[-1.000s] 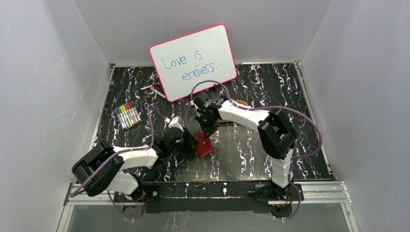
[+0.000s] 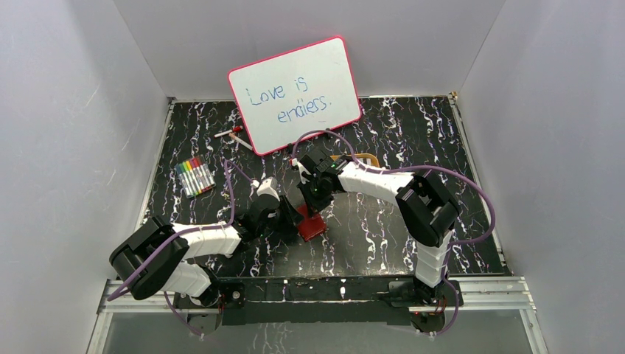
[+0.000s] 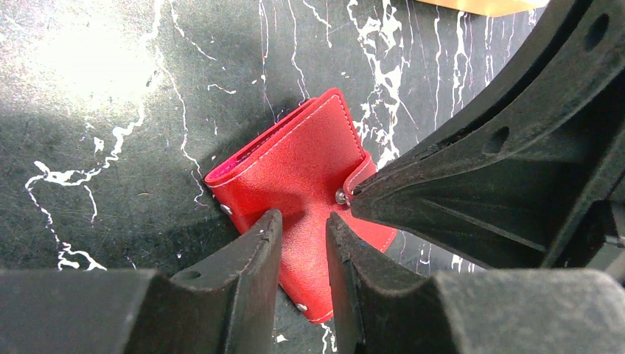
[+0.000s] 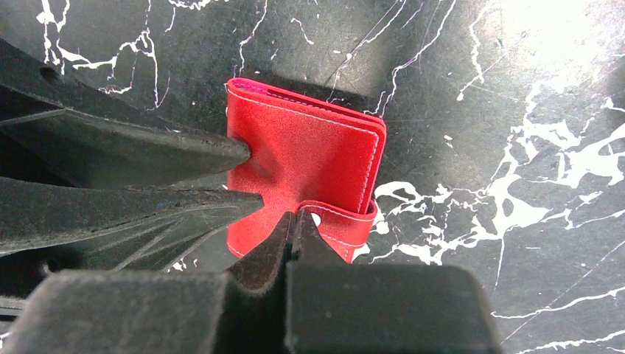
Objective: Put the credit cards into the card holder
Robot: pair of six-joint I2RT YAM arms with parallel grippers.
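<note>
The red card holder (image 2: 312,224) lies on the table near the front, between both grippers. In the left wrist view its strap (image 3: 362,177) with a metal snap is at the right side, and the holder looks folded flat. My left gripper stands part open over the holder, only red leather visible between its fingers; both its fingertips (image 4: 239,153) appear apart in the right wrist view. My right gripper is shut, its tips at the strap by the snap (image 4: 316,219), with nothing visible between them. No separate credit card can be made out.
Behind the right arm is a tan wooden-edged object (image 2: 366,157), mostly hidden. A whiteboard (image 2: 295,88) stands at the back, with loose markers (image 2: 229,132) beside it and a row of colored markers (image 2: 195,176) at left. Right-hand table space is free.
Over the last second my right gripper has come slightly forward onto the card holder. The left arm and the holder look unmoved.
</note>
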